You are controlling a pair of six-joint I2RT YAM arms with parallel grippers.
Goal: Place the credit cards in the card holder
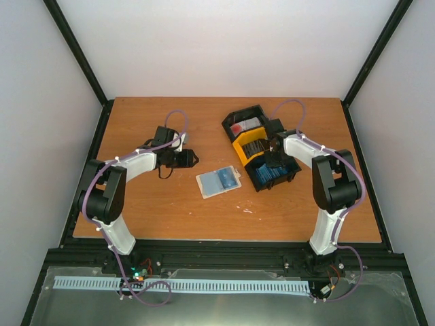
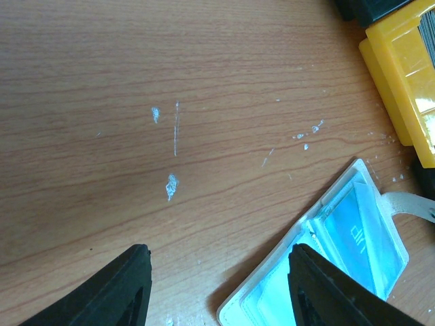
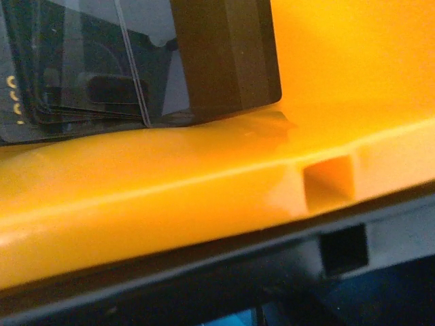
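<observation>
The card holder point(image 1: 209, 183), a flat pale-framed sleeve with a bluish face and a grey tab, lies on the table left of the bins. Its near part passes behind one finger in the left wrist view. My left gripper is open beside it, bare wood between its fingers. Blue cards point(image 1: 264, 172) fill the front black bin. Dark cards point(image 3: 88, 68) stand in the yellow bin point(image 3: 170, 197). My right gripper point(image 1: 273, 160) is low over the front bin at the blue cards; its fingertips and anything between them are hidden by the bin wall.
The black rear bin point(image 1: 236, 117) contains red and white cards point(image 1: 246, 125). The three bins form a slanted row right of the table's centre. Clear wood lies around the holder, apart from small pale scratches point(image 2: 172, 185).
</observation>
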